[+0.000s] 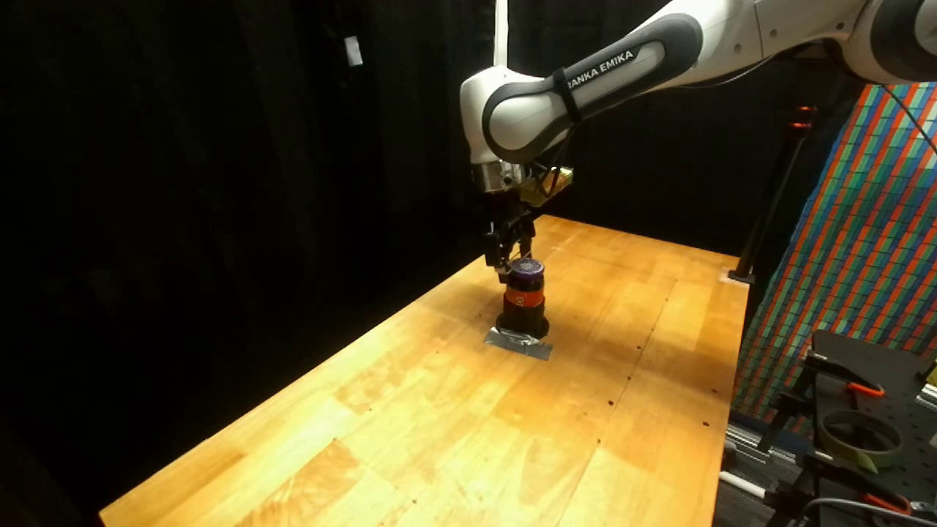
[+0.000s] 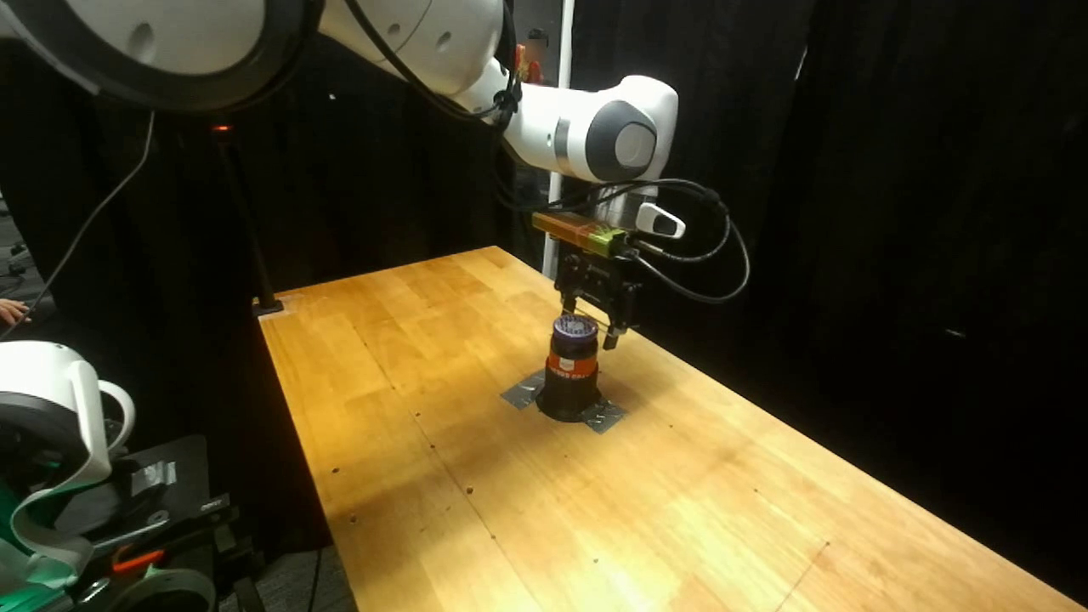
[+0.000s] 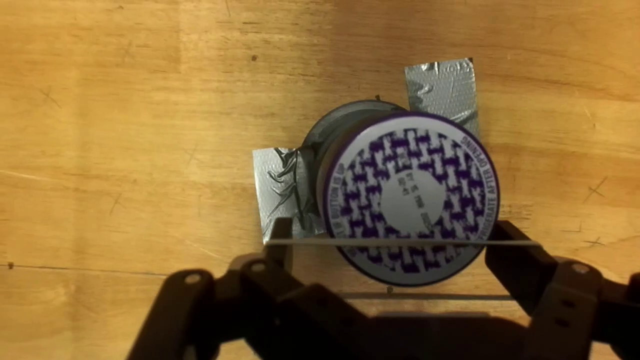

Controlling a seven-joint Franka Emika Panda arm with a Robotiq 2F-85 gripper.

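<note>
A dark jar with an orange label and a purple patterned lid stands upright in a black round holder on the wooden table. Silver tape fastens the holder to the tabletop. My gripper is open at lid height. In the wrist view its dark fingers stand apart to the left and right of the lid's near part, and a thin pale strand stretches between them across the lid. Whether the strand or either finger touches the lid, I cannot tell.
The rest of the wooden table is bare. A thin black post stands at its far corner. Beyond the edge, a dark side stand holds clamps and a tape roll. Black curtains hang behind.
</note>
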